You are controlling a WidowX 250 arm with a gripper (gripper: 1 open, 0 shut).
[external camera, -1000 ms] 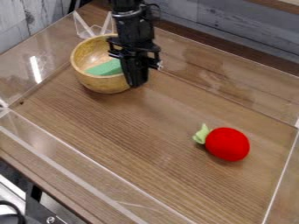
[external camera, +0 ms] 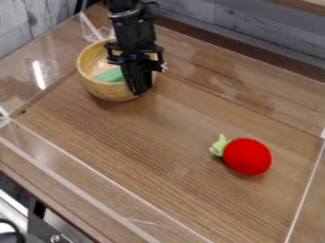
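My black gripper reaches down from the top of the view over the right side of a yellow bowl, its tips at or inside the rim. It appears shut, and I cannot make out anything between its fingers. A green object lies in the bowl, partly hidden behind the gripper. A red round object with a pale green top lies on the wooden table at the right.
The wooden table is clear in the middle and front. A grey wall runs along the back and upper left. A dark cable or part sits at the bottom left corner.
The gripper has shifted slightly left over the bowl. The green object shows less behind it. The red object has not moved.
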